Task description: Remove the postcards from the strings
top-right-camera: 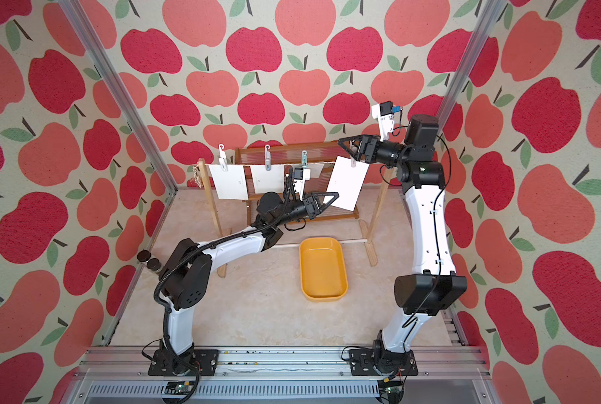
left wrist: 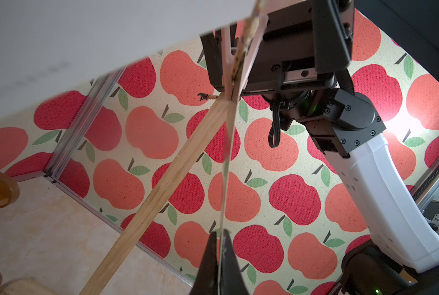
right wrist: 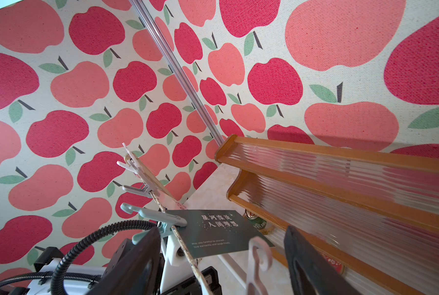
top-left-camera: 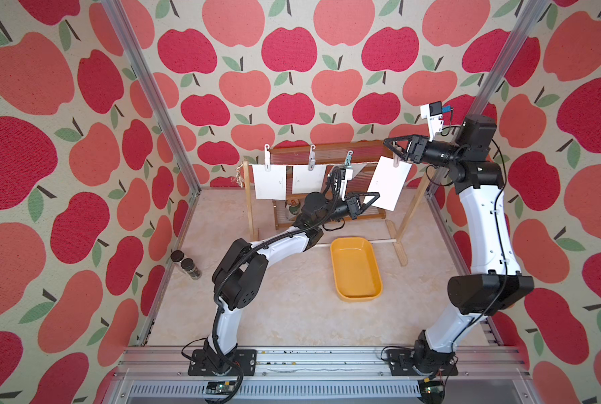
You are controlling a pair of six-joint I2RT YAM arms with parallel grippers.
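Postcards (top-left-camera: 269, 181) hang from clothespins on the string, along with a dark card (right wrist: 207, 231). The rightmost postcard (top-left-camera: 388, 183) is tilted, with my left gripper (top-left-camera: 371, 200) shut at its lower left edge; in the left wrist view the thin card runs between the fingertips. My right gripper (top-right-camera: 349, 146) is at the top of that card, around a pink clothespin. In the right wrist view its fingers are apart on either side of the pink clothespin (right wrist: 256, 260).
An orange tray (top-left-camera: 356, 268) lies below the string. A wooden rack (right wrist: 327, 167) stands behind the cards between the frame's posts (top-left-camera: 411, 208). Jars (top-left-camera: 189, 268) stand at the left. The front table is clear.
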